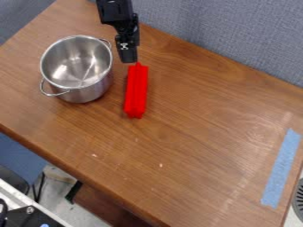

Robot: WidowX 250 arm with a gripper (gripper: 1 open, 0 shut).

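Observation:
A red elongated block (136, 91) lies on the wooden table, just right of a steel pot (76, 68) with wire handles. My black gripper (127, 53) hangs at the top, above the block's far end and beside the pot's rim. It is open; its fingertips are small in this view, and I see nothing held.
The table (201, 133) is clear to the right of the block. A strip of blue tape (279, 168) runs along its right side. A grey padded wall stands behind, and the table's front edge drops off at lower left.

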